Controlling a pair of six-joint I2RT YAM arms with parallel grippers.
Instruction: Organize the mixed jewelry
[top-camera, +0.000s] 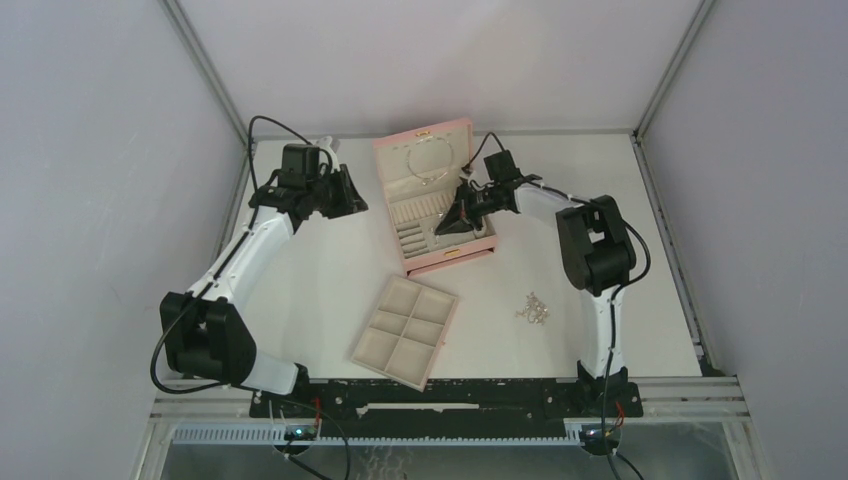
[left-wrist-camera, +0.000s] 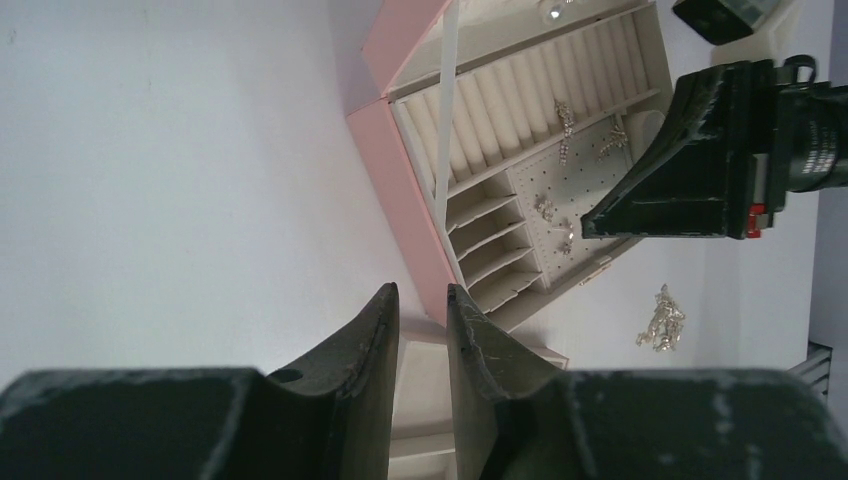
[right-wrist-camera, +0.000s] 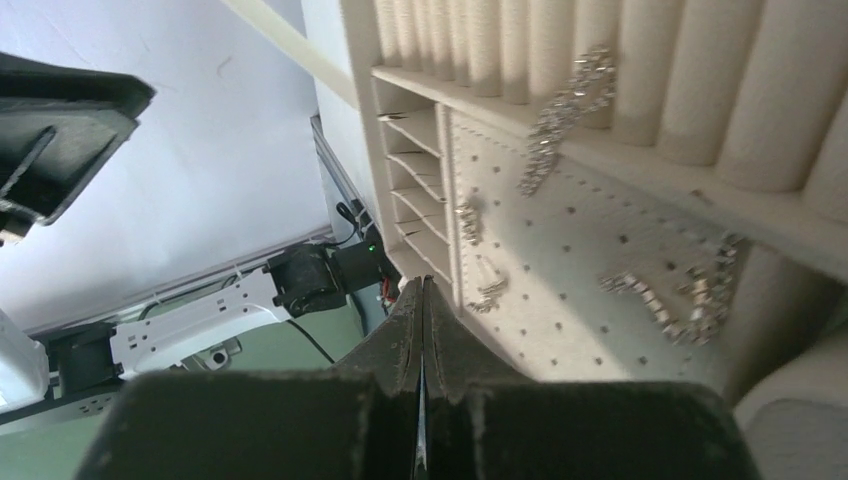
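The pink jewelry box (top-camera: 450, 258) stands with its lid up, a necklace (top-camera: 429, 160) hanging inside the lid. My right gripper is over the perforated panel (right-wrist-camera: 560, 285), shut, with nothing visible between its fingertips. On that panel lie several small chains, among them a curved one (right-wrist-camera: 690, 300); another chain (right-wrist-camera: 565, 120) hangs across the edge of the ring rolls (right-wrist-camera: 680, 75). My left gripper is part open and empty, left of the box. A tangled pile of jewelry (top-camera: 534, 309) rests on the table at the right.
A beige tray with empty compartments (top-camera: 406, 331) lies in front of the box. The box's raised lid (top-camera: 386, 160) stands at the back. Bare table (top-camera: 320, 290) shows on the left, and more around the jewelry pile.
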